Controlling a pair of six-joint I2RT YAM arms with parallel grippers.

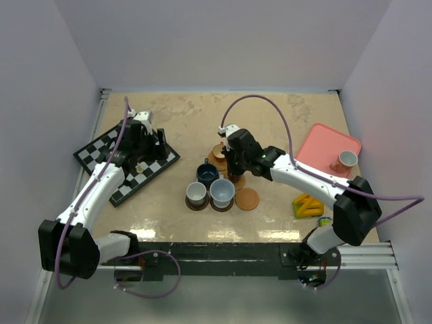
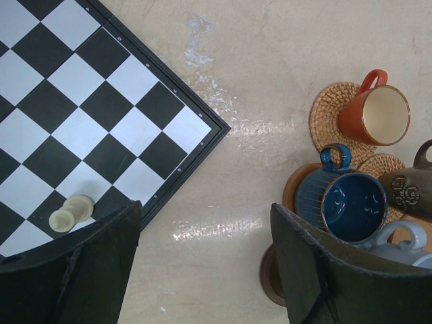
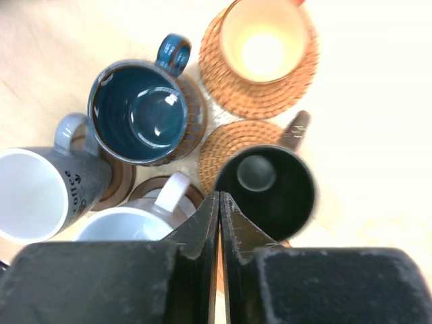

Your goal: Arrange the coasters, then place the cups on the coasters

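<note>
A dark brown cup [image 3: 266,189] sits tilted-looking on or against a round woven coaster [image 3: 233,142] in the right wrist view; the left wrist view shows its patterned side [image 2: 408,189]. My right gripper is at the cup's near left rim, its fingertips very close together. Whether the rim lies between them is hard to see. An empty tan coaster [image 1: 247,198] lies to the front right of the cup group. Over the chessboard's right side, my left gripper stands open with nothing between its fingers.
Close by stand a blue cup [image 3: 138,111], an orange cup [image 2: 374,115] on a woven coaster, a grey-blue cup [image 1: 222,193] and a white-mouthed cup [image 1: 196,194]. The chessboard [image 2: 101,101] is at left. A pink tray [image 1: 324,148] with a cup [image 1: 344,162] is at far right.
</note>
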